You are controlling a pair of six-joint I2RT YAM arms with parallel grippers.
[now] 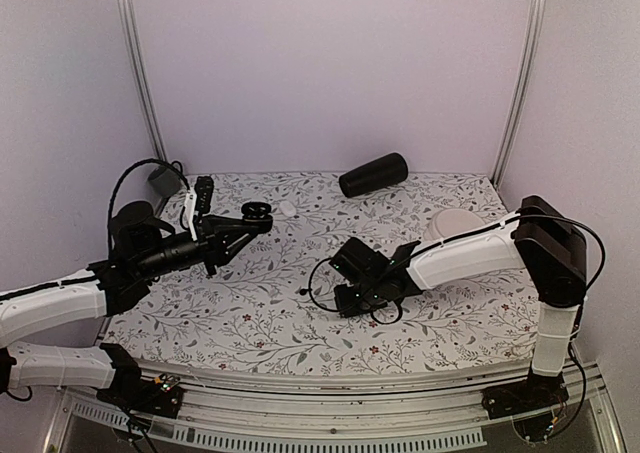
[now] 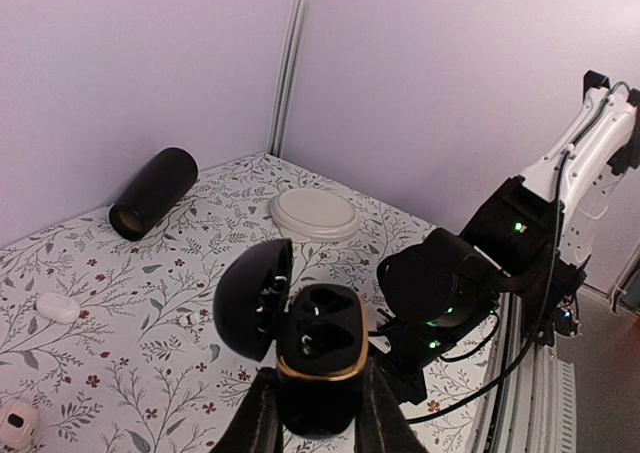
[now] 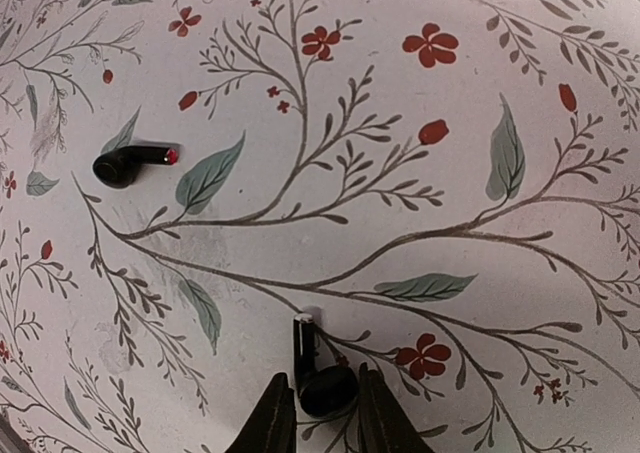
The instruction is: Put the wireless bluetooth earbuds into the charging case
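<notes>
My left gripper is shut on the black charging case (image 2: pixel 322 338), held raised with its lid swung up and its inside showing. From above, the case (image 1: pixel 257 211) is clear of the table at the left arm's tip. My right gripper points down, part open. Between its fingertips, or just beyond them, shows the round head of one black earbud (image 3: pixel 328 393), its stem pointing up the view; whether the fingers touch it I cannot tell. The other black earbud (image 3: pixel 118 167) lies apart on the table, its stem tip reddish.
A black cylinder (image 1: pixel 374 175) lies at the back of the flower-patterned table. A round white object (image 2: pixel 314 214) is at the right, partly behind the right arm in the top view. Small white pieces (image 2: pixel 57 307) lie to the left. The table's front left is clear.
</notes>
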